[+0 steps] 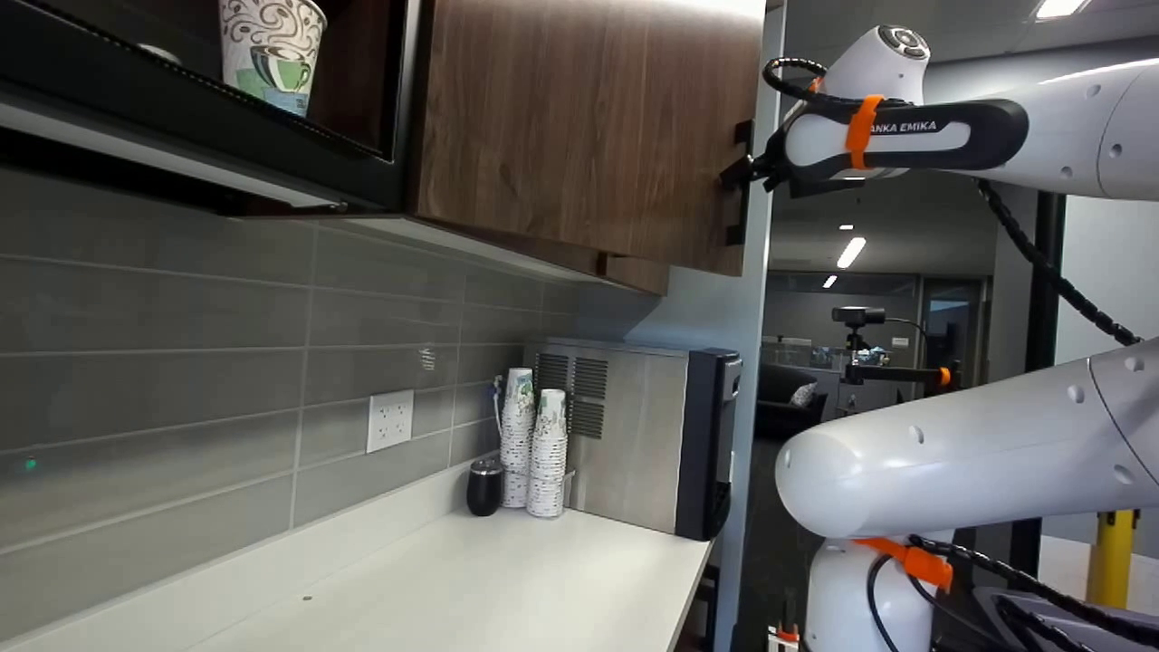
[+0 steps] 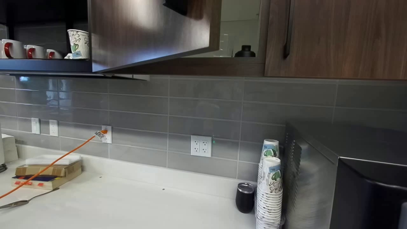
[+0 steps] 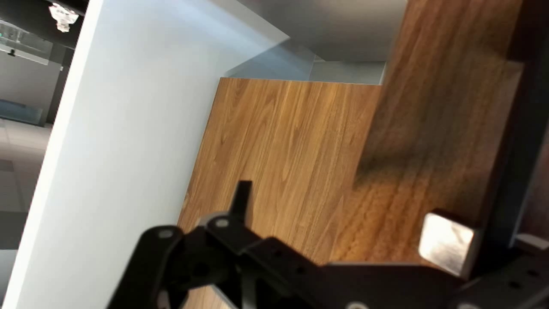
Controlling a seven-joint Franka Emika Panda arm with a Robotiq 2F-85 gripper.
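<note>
A brown wooden cabinet door stands ajar, with a black bar handle along its free edge. My gripper is at that handle, level with its middle part. In the wrist view the gripper looks open: a dark finger stands at the left and a bright pad lies far to the right, beside the black handle. Nothing shows between them except wood behind. Exactly how the right finger touches the handle is hard to make out. The second exterior view shows the door swung outward, a black bottle inside.
Below, on the white counter, are stacked paper cups, a black tumbler and a steel machine. An open shelf to the left holds a patterned cup and mugs. A pale wall panel stands close by the cabinet.
</note>
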